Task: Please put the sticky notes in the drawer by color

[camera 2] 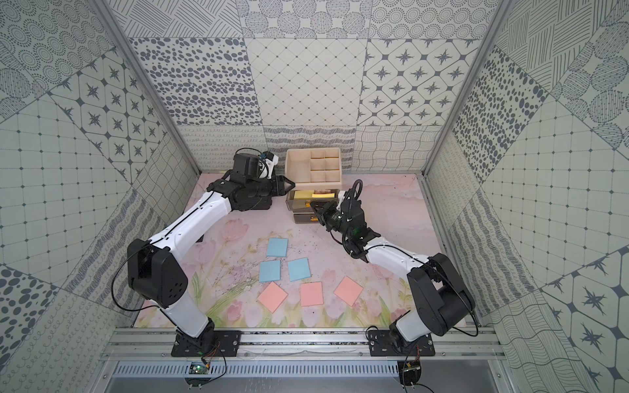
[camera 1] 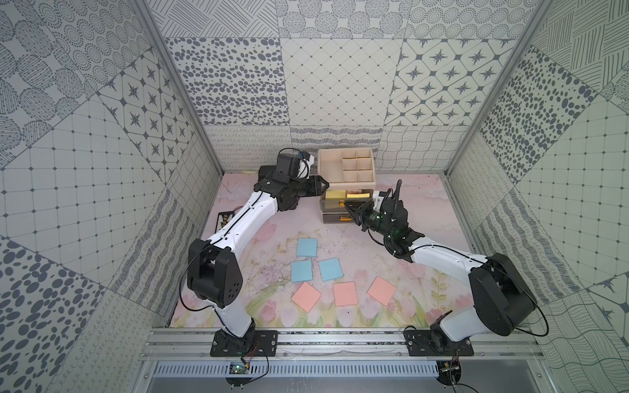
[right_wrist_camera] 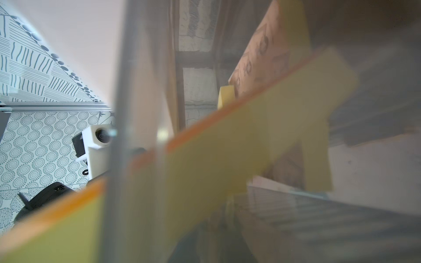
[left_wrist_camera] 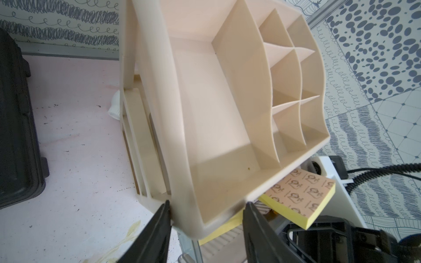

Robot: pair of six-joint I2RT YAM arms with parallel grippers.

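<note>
The top clear drawer of the beige organizer is pulled out. One yellow sticky note pad lies in its left part. A second yellow pad, with a patterned tan underside, is tilted at the drawer's right side; my right gripper is shut on the drawer's front handle. In the right wrist view that yellow pad appears close and blurred, partly through the clear wall. My left gripper stands open around the organizer's front left corner. Blue notes and pink notes lie on the table.
The organizer's top tray has a large compartment and several small ones. Below the pulled-out drawer sits another drawer. A black case stands left of the organizer. The table's right side is clear beyond my right arm.
</note>
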